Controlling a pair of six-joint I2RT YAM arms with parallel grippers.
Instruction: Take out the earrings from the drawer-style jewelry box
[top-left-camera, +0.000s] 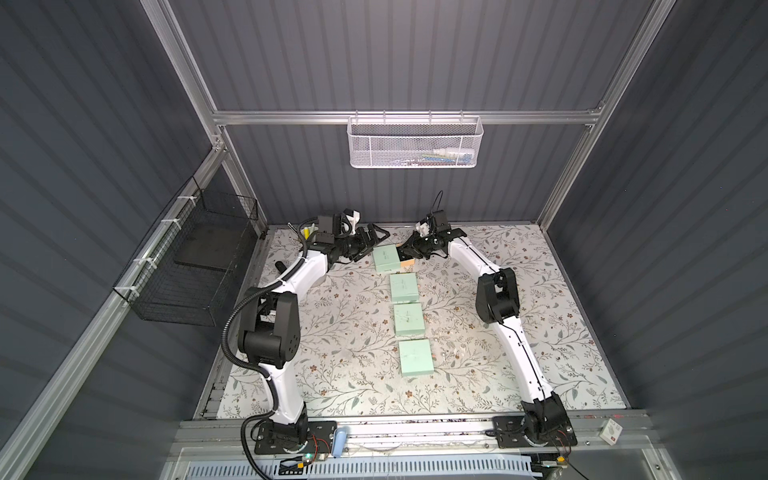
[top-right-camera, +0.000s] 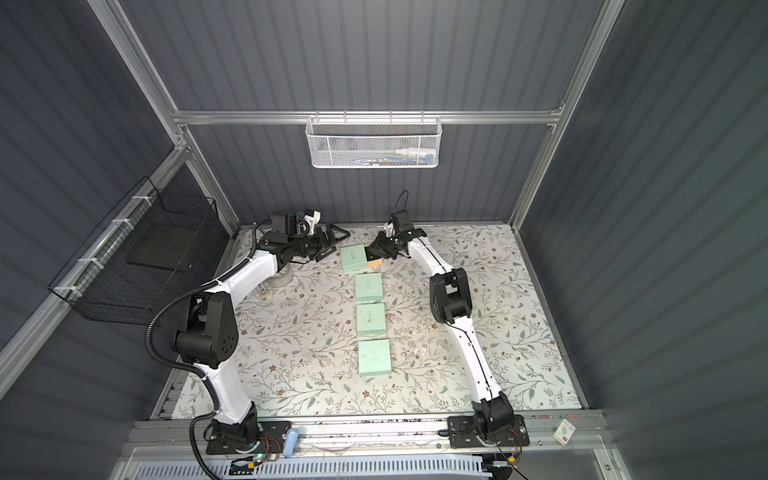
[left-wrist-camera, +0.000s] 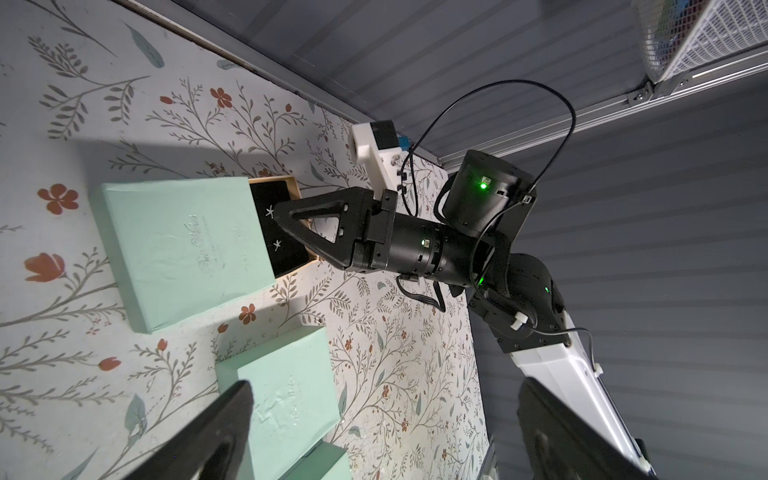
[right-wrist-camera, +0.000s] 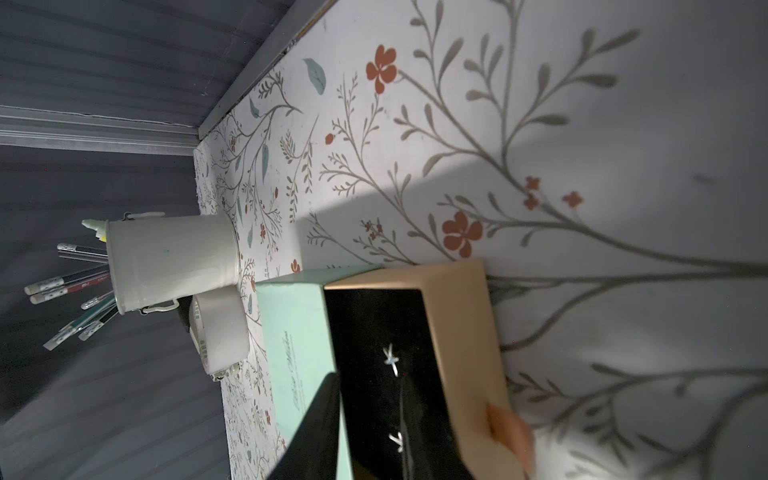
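The jewelry box (left-wrist-camera: 188, 252), pale green, lies at the back of the table with its drawer (left-wrist-camera: 291, 189) partly pulled out on the right side. On the drawer's black lining sit two small silver star-shaped earrings, the first earring (right-wrist-camera: 390, 360) farther from my right fingers and the second earring (right-wrist-camera: 396, 440) close to them. My right gripper is open at the drawer, its fingertips over the black lining, holding nothing. My left gripper (top-left-camera: 381, 241) hangs open and empty just left of the box; its blurred fingers (left-wrist-camera: 212, 436) stand wide apart.
Three more green boxes, the nearest box (top-left-camera: 404, 287), the middle box (top-left-camera: 409, 319) and the front box (top-left-camera: 416, 357), run toward the table's front. A white pot (right-wrist-camera: 176, 260) with pens stands at the back left. The table's right side is mostly clear.
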